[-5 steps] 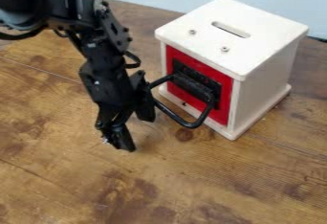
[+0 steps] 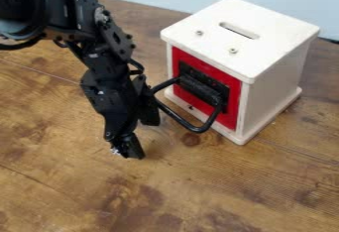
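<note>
My black gripper (image 2: 126, 142) points down at the wooden table, its fingertips low near the surface with a small light bit by them; whether the fingers are open or shut is hard to tell. Just to its right stands a white wooden box (image 2: 267, 65) with a red front panel (image 2: 232, 122), a black fitting on it and a black loop handle (image 2: 196, 127) sticking out toward my gripper.
The box has a slot and small metal fittings on top. The table (image 2: 172, 196) is bare in the foreground and to the left of my arm. A pale wall runs along the back.
My arm has shifted very slightly; the box and handle stay in place.
</note>
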